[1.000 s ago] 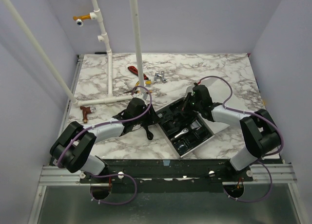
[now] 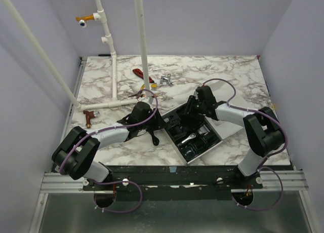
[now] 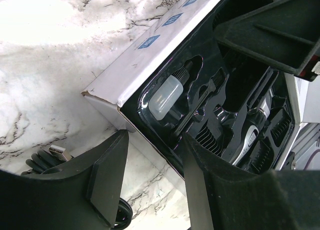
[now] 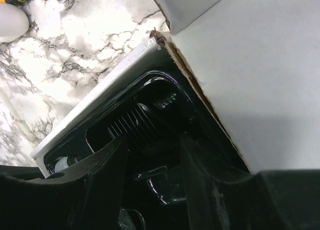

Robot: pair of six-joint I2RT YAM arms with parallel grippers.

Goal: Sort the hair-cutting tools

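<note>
An open white box [image 3: 160, 40] with a black moulded tray holds hair clipper tools: combs [image 3: 207, 137], a small bottle [image 3: 165, 97] and a clipper [image 3: 247, 137]. My left gripper stands open over the box's left corner, nothing between its fingers. My right gripper is open above the tray's far part, over a black comb slot, holding nothing. A coiled black cable [image 3: 37, 162] lies on the marble beside the box.
White pipes [image 2: 114, 76] with taps stand at the left and back. A wrench, red tool [image 2: 142, 76] and small fittings [image 2: 167, 79] lie behind the box. The box lid [image 4: 260, 90] lies open to the right.
My right gripper and arm have shifted slightly within the area over the tray. The left arm looks unmoved.
</note>
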